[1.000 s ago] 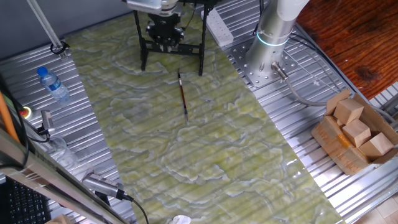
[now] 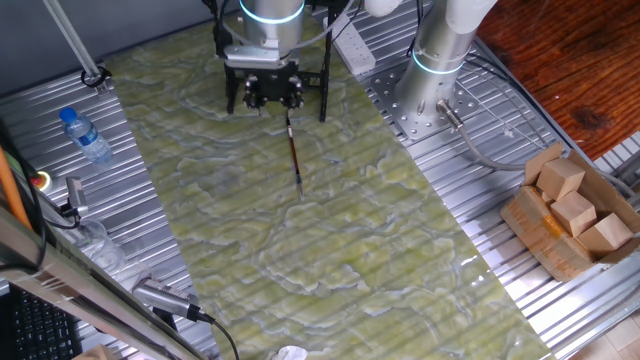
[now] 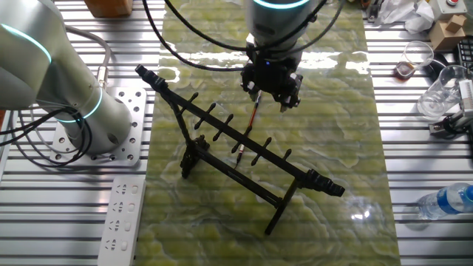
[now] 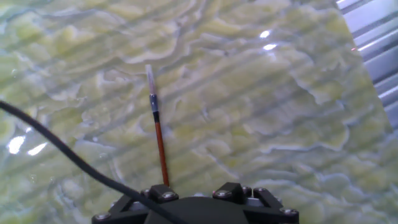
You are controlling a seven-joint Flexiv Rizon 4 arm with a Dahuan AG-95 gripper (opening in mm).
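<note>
A thin brush [image 2: 294, 155] with a reddish-brown handle and pale tip lies on the green marbled mat [image 2: 330, 250]. My gripper [image 2: 274, 103] hovers near the brush's handle end, its fingers apart and nothing seen between them. In the wrist view, the brush [image 4: 160, 143] runs up from the gripper, nearer the left finger; its handle end is hidden there. A black rack [image 3: 244, 139] with a row of pegs stands on the mat, empty. From exterior view 2, it crosses in front of part of the brush, and the gripper [image 3: 270, 101] is on its far side.
A power strip [image 2: 352, 45] and my arm's base [image 2: 425, 95] sit beside the mat. Across from them are a water bottle [image 2: 86, 137] and glass cups [image 3: 443, 90]. A carton of wooden blocks [image 2: 540, 235] stands farther off. Much of the mat is bare.
In front of the rack, my gripper has come down in exterior view 1, past its crossbar and closer to the brush's handle end. The brush and rack have stayed put.
</note>
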